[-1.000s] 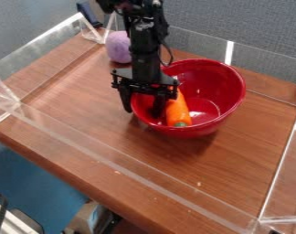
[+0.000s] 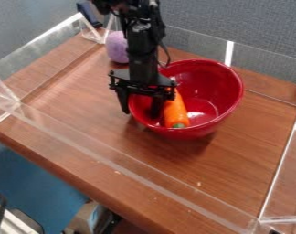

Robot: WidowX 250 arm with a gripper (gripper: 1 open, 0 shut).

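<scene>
A red bowl (image 2: 209, 87) stands on the wooden table, right of centre. An orange carrot-like object (image 2: 176, 112) lies inside it, along its left part. My black gripper (image 2: 143, 103) reaches down at the bowl's left rim, beside the orange object, its fingertips partly hidden by the bowl and its own body. Whether it is open or shut, or holds anything, I cannot tell.
A purple round object (image 2: 115, 46) sits at the back, behind the arm. Clear plastic walls edge the table. The wooden surface (image 2: 78, 128) left and front of the bowl is bare.
My gripper and the bowl have shifted very slightly leftward; otherwise the scene looks the same.
</scene>
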